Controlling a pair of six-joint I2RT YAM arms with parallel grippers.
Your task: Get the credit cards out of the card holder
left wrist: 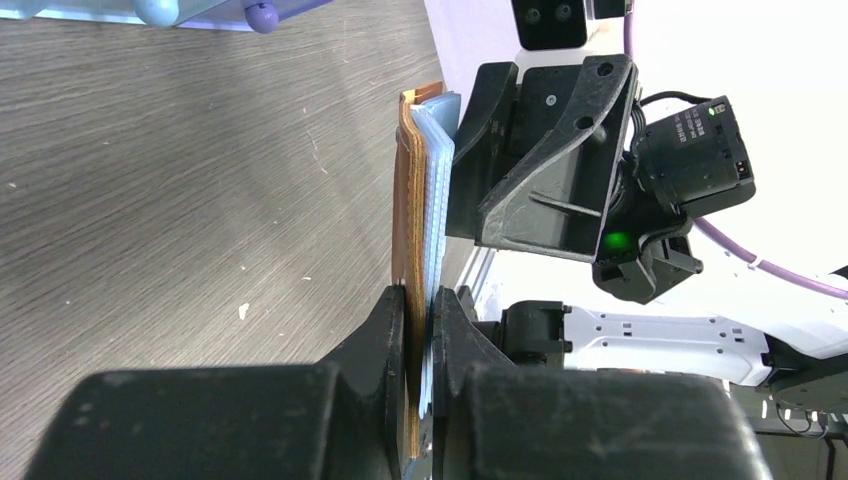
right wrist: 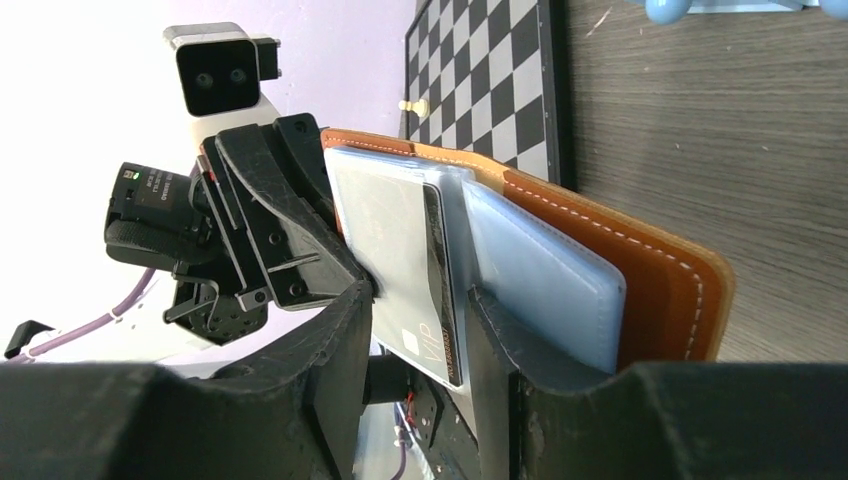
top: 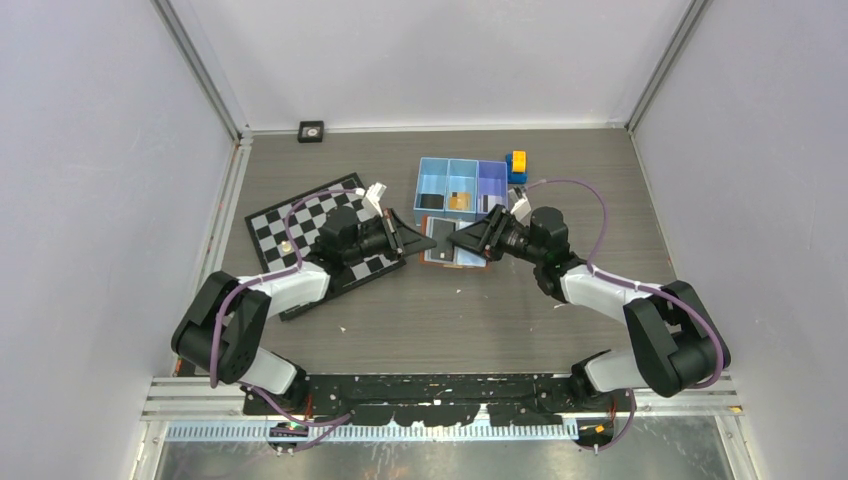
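My left gripper is shut on the brown leather card holder (left wrist: 405,190), which is held roughly flat above the table with its clear sleeves folded open. One sleeve holds a dark-edged card (right wrist: 440,285); a dark strip of it with pale lettering shows along the sleeve's edge in the right wrist view. My right gripper stands open at that card, one finger on either side of its exposed edge. From above, the dark card (top: 441,241) lies between both grippers. An empty-looking clear sleeve (right wrist: 545,275) lies to its right.
Behind the holder stands a three-part blue and purple tray (top: 432,172) with cards in its compartments. A chessboard (top: 275,237) lies under the left arm. A yellow and blue object (top: 518,163) sits beside the tray. The table's front middle is clear.
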